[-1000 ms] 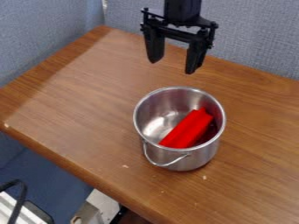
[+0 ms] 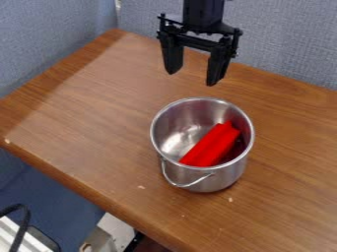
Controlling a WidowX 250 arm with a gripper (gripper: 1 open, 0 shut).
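Observation:
A shiny steel pot [image 2: 176, 129] with a wire handle stands on the wooden table, holding a long red object [image 2: 211, 145] that lies slanted inside it. My black gripper [image 2: 195, 65] hangs above and behind the pot at the top of the view, its two fingers spread open with nothing between them.
The wooden table [image 2: 79, 98] is bare to the left and right of the pot. Grey padded walls [image 2: 297, 39] border it at the back and left. Its near left edge drops off to a blue surface, with a black cable at the bottom left.
My gripper has shifted slightly to the left since a second ago. The pot and the red object have stayed in place.

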